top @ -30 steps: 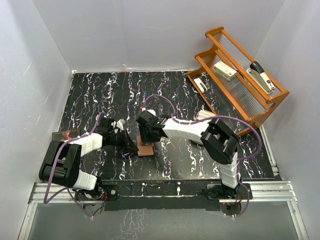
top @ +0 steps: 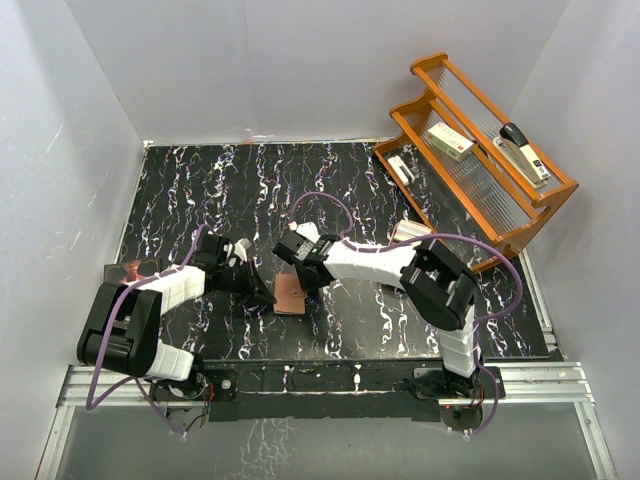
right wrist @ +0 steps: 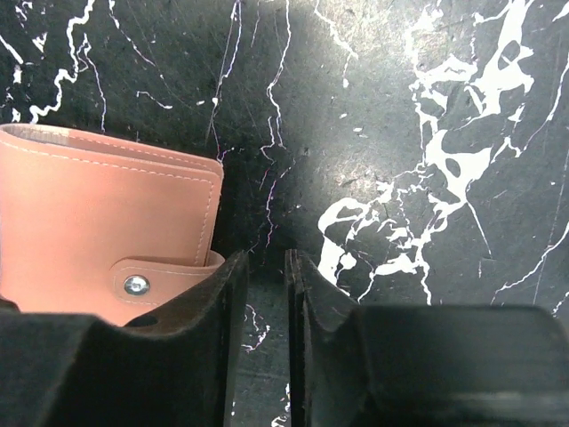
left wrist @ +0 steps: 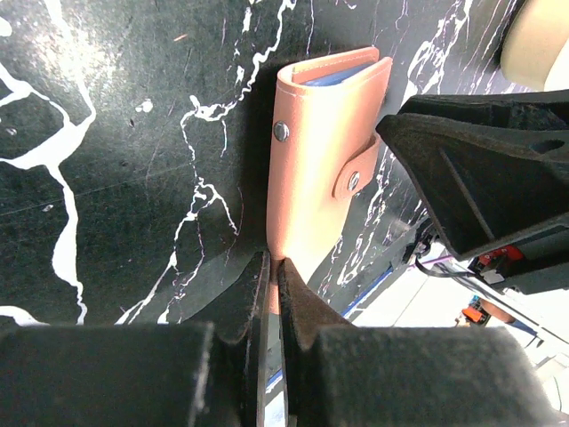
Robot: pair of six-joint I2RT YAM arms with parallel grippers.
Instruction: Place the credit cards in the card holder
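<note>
The peach leather card holder [left wrist: 316,169] has a snap tab and stands folded on the dark marbled table. Something blue [left wrist: 342,76] shows inside its top fold, probably a card. At the holder's near side edge, my left gripper is shut with thin leather between its fingertips. Just beside the holder's tab side is my right gripper, slightly open with only table showing between its fingers. In the right wrist view the holder [right wrist: 98,213] fills the left side. From above, the holder [top: 290,296] lies between both grippers. No loose card shows.
A wooden rack [top: 480,150] with boxes and a stapler stands at the back right. A pale cylinder [top: 410,231] lies near the right arm, and a dark box [top: 132,270] is at the far left. The back middle of the table is clear.
My right gripper has shifted slightly to the right across the holder, baring more of its face. The left arm and the holder stay nearly in place.
</note>
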